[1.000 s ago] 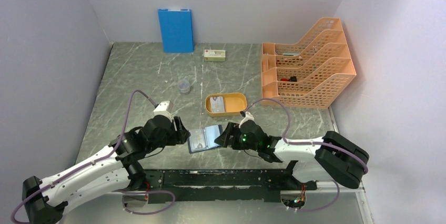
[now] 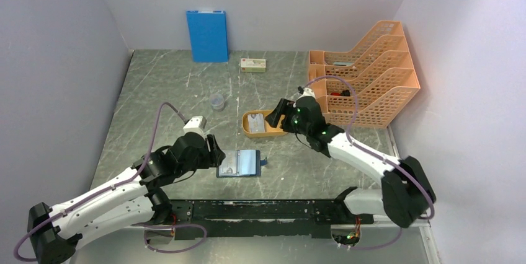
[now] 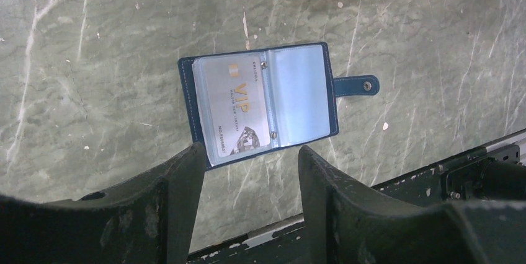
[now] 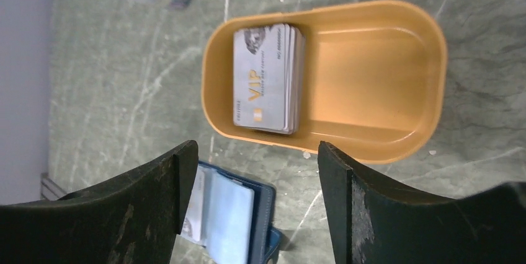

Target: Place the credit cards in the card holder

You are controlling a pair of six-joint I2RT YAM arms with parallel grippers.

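On the table lies the blue card holder point(image 3: 332, 90), opened flat, with its strap to the right. Inside its left clear sleeve shows a silver VIP card point(image 3: 239, 106); in the right sleeve point(image 3: 301, 93) I see no card. My left gripper hovers just above the holder's near left side, its fingers apart and empty. A stack of silver VIP cards point(image 4: 263, 78) leans against the left part of the yellow tray point(image 4: 372, 84). My right gripper is over that tray, open, nothing between its fingers.
Behind the tray stand a clear cup point(image 2: 217, 101) and a small box point(image 2: 253, 66). An orange rack point(image 2: 372, 78) fills the back right, and a blue panel point(image 2: 208, 36) is at the back. Free table lies left of the cup.
My right gripper has moved from beside the holder, back and slightly right, to above the tray. The holder has shifted slightly left and lies straighter. My left gripper has hardly moved.
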